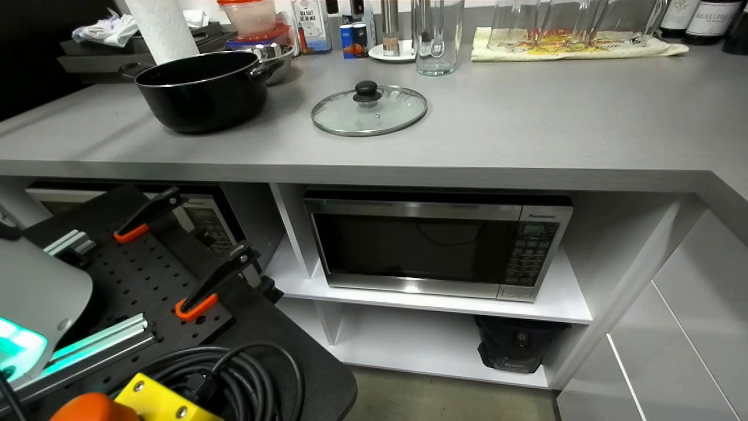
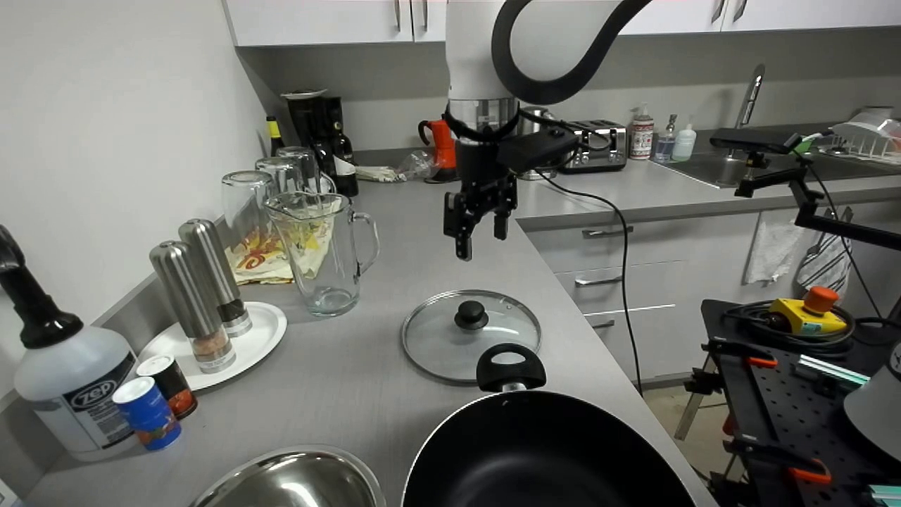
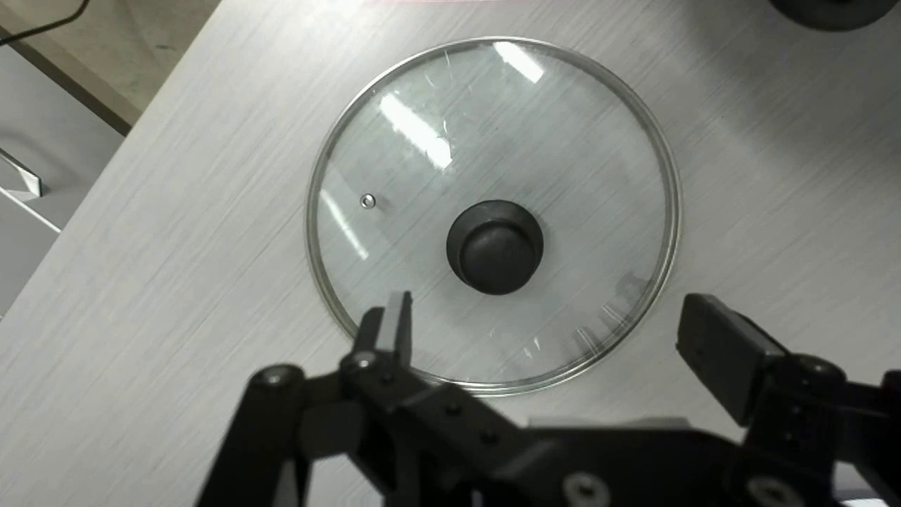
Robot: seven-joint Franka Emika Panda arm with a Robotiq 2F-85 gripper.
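Note:
A round glass lid [image 1: 400,116] with a metal rim and black knob [image 1: 366,90] lies flat on the counter. In the wrist view the whole lid [image 3: 574,152] shows, its knob [image 3: 496,249] near the middle. My gripper [image 2: 483,240] hangs above the counter beyond the lid [image 2: 435,334] in exterior view 2, apart from it. In the wrist view the gripper stands open, fingers wide apart and nothing between them. A black two-handled pot [image 1: 200,98] stands uncovered beside the lid; its empty inside [image 2: 553,460] shows in exterior view 2.
A glass pitcher [image 2: 325,262], a white plate [image 2: 272,342] with two grinders and a spray bottle [image 2: 80,389] stand along the wall side. Near the pot sits a steel bowl [image 2: 295,482]. Bare counter lies around the lid.

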